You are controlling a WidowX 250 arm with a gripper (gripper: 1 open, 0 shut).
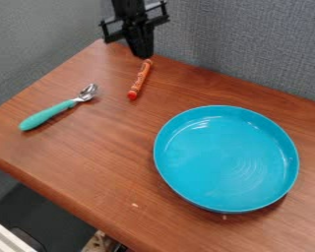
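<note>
A black gripper (141, 47) hangs at the top centre, above the back of the wooden table. Whether its fingers are open or shut is not clear. A red stick-like object (139, 80) lies on the table just below it, apart from the gripper. To the left lies a spoon with a turquoise handle (47, 114), and a large turquoise plate (226, 159) sits at the right.
The wooden table (107, 187) is clear between spoon and plate and in front of them. Grey padded walls (239, 44) stand behind it. The table's left front edge drops to a dark floor area.
</note>
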